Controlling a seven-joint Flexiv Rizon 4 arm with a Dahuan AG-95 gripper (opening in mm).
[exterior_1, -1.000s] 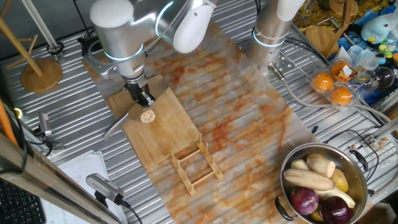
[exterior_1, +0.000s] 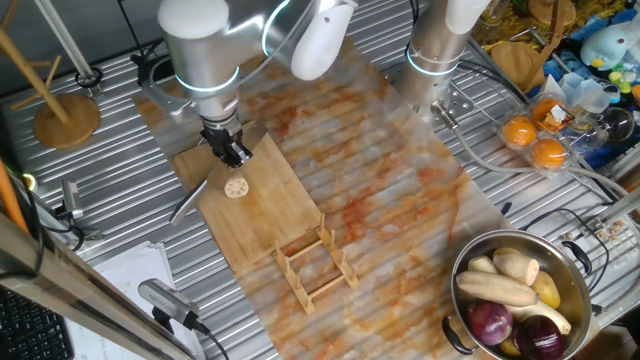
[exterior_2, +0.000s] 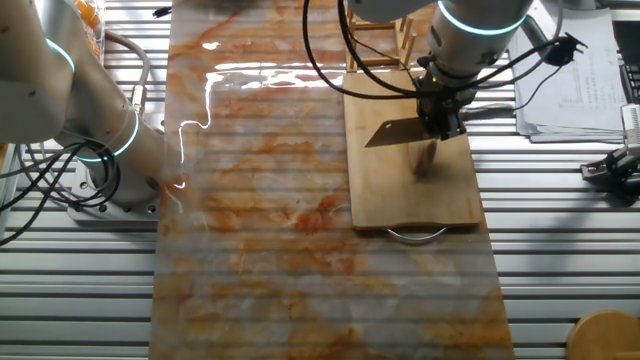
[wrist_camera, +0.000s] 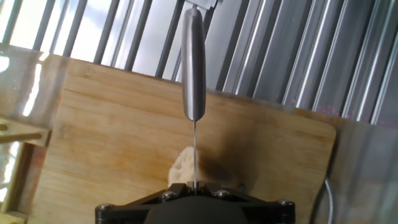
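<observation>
My gripper (exterior_1: 238, 156) is shut on a knife, above the wooden cutting board (exterior_1: 262, 215). In exterior view 2 the knife's broad blade (exterior_2: 397, 132) sticks out to one side of the fingers. The wrist view shows the blade edge-on as a thin line between the fingers, with the grey handle (wrist_camera: 193, 68) pointing away. A pale lotus root piece (exterior_1: 236, 188), its holed cut face showing, rests on the board just beside the gripper. In the wrist view the lotus root (wrist_camera: 181, 168) lies partly behind the blade; whether they touch, I cannot tell.
A small wooden rack (exterior_1: 315, 268) stands at the board's end. A steel pot (exterior_1: 463, 300) of vegetables is at the lower right, and packed oranges (exterior_1: 548, 153) lie at the upper right. The marbled mat (exterior_1: 390, 220) between board and pot is clear.
In exterior view 1 the arm and gripper have shifted slightly right and up, the knife still held. Its handle has swung a little. The lotus root has stayed nearly in place.
</observation>
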